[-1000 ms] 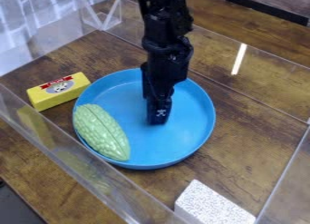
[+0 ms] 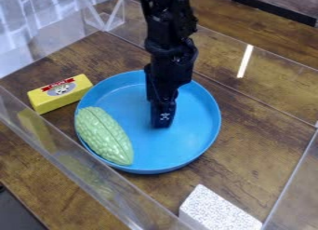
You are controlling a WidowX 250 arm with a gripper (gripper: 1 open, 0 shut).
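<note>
The black gripper [image 2: 162,103] reaches down from the top into a round blue plate [image 2: 187,141], its tip low over the middle of the plate. Whether its fingers are open or shut, or hold anything, cannot be made out against the dark shape. A pale green toy [image 2: 104,135] bitter melon lies on the left part of the plate, apart from the gripper.
A yellow box [image 2: 59,94] lies left of the plate on the wooden table [image 2: 248,103]. A white speckled block [image 2: 218,211] sits at the lower right. Clear panels edge the left and right. The table right of the plate is bare.
</note>
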